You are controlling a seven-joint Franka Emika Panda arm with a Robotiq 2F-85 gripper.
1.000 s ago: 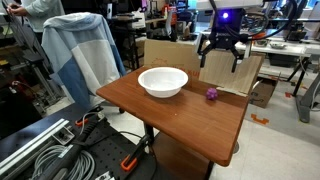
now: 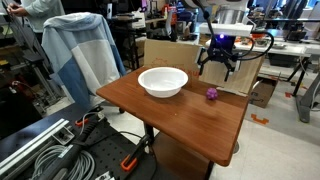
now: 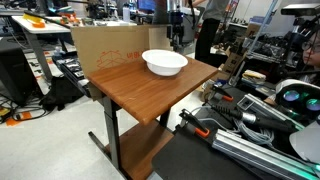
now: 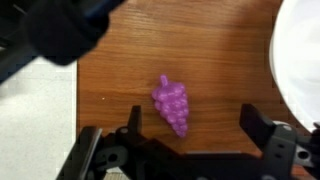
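A small purple bunch of grapes (image 2: 211,94) lies on the brown wooden table (image 2: 190,117), to the right of the white bowl (image 2: 162,81). Above the grapes hangs my gripper (image 2: 215,68), its fingers spread wide and empty. From the wrist, the grapes (image 4: 171,104) appear between the two dark fingers and slightly beyond their tips, with bare wood around them. The bowl (image 4: 302,58) is cut off by the right edge of that view. In exterior view 2 the bowl (image 3: 165,62) shows clearly, but I cannot make out the grapes there.
A cardboard panel (image 3: 108,47) borders one side of the table. Bare tabletop (image 3: 140,88) stretches across the side away from the bowl. A black side table (image 2: 75,150) with cables and orange-handled clamps stands beside the work table. The wrist view shows a table edge left of the grapes.
My gripper has come down a little toward the grapes, its fingers still apart. Bowl and grapes have stayed where they were.
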